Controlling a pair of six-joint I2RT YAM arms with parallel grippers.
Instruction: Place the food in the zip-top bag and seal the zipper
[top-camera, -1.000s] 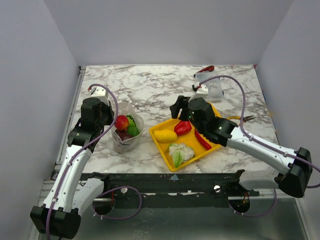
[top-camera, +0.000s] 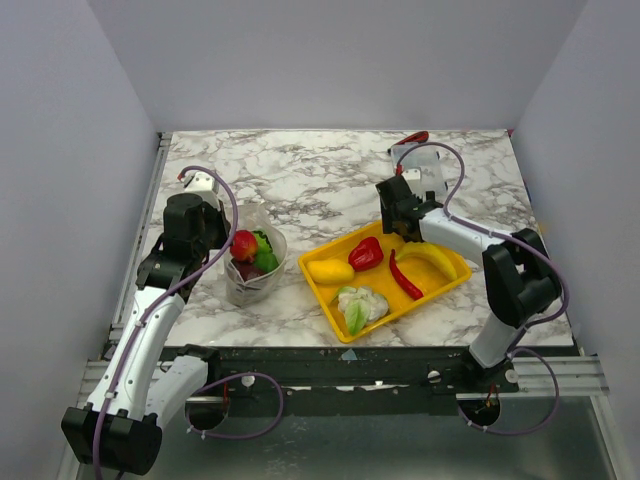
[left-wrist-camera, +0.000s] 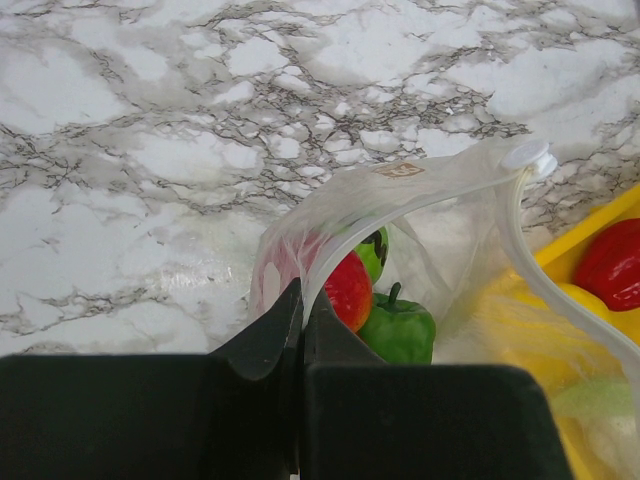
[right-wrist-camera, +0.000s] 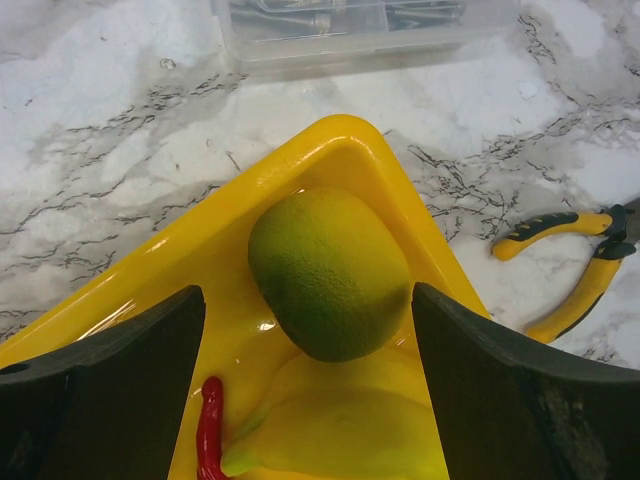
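The zip bag (top-camera: 255, 285) stands open at the left, holding a red fruit (top-camera: 243, 245) and green peppers (left-wrist-camera: 395, 330). My left gripper is shut on the bag's edge. The yellow tray (top-camera: 335, 320) holds a red pepper (top-camera: 365, 254), a yellow oblong item (top-camera: 329, 271), a cauliflower (top-camera: 364, 309), a chili (top-camera: 405, 277) and a banana (top-camera: 435, 257). My right gripper is open over the tray's far-right corner, either side of a green-yellow rounded item (right-wrist-camera: 325, 270).
A clear plastic case (right-wrist-camera: 370, 30) lies behind the tray, with a red-handled tool (top-camera: 415, 137) near it. Pliers (right-wrist-camera: 580, 300) lie right of the tray. The middle back of the marble table is clear.
My right arm has moved right and back, from over the tray's middle to its far-right corner. The left arm is nearly unchanged.
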